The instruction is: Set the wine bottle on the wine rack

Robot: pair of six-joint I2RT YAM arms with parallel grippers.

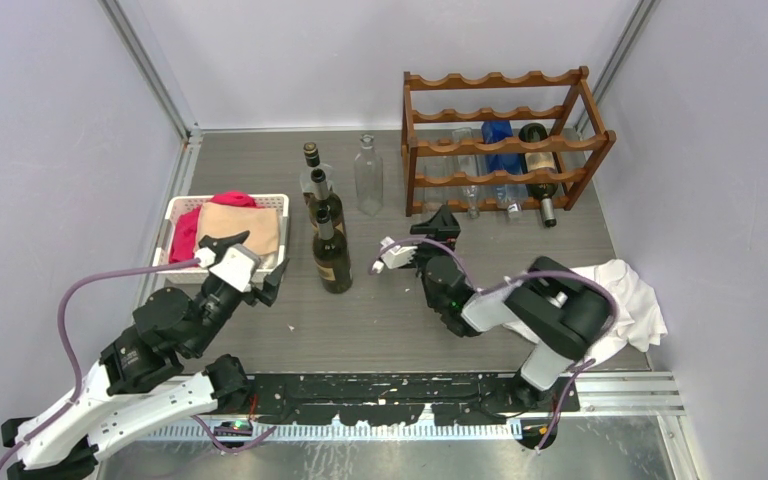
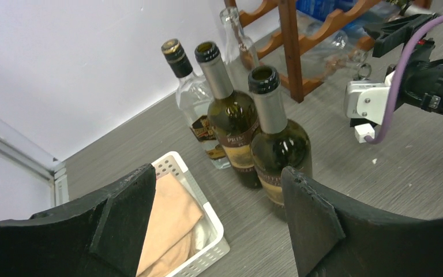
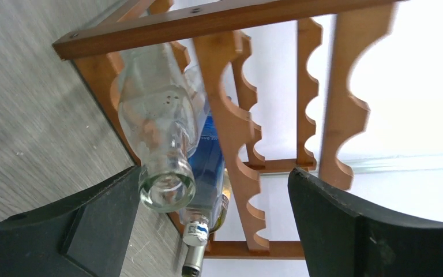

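Note:
The wooden wine rack (image 1: pixel 505 146) stands at the back right, with several bottles lying in its lower row. Among them are a clear bottle (image 3: pixel 158 121), a blue bottle (image 1: pixel 501 150) and a dark wine bottle (image 1: pixel 541 165) at the right end. Just in front of the rack's left part, my right gripper (image 1: pixel 438 228) is open and empty; in its wrist view the clear bottle's mouth lies ahead, apart from the fingers (image 3: pixel 92 228). Two dark wine bottles (image 2: pixel 280 153) (image 2: pixel 233 130) stand upright left of centre. Over the basket's front corner, my left gripper (image 1: pixel 258 262) is open, holding nothing.
A clear bottle with a black cap (image 2: pixel 199 112) and an empty clear bottle (image 1: pixel 368 178) also stand upright behind the dark ones. A white basket (image 1: pixel 284 225) holds folded cloths. A crumpled white cloth (image 1: pixel 635 305) lies at the right. The front middle of the table is bare.

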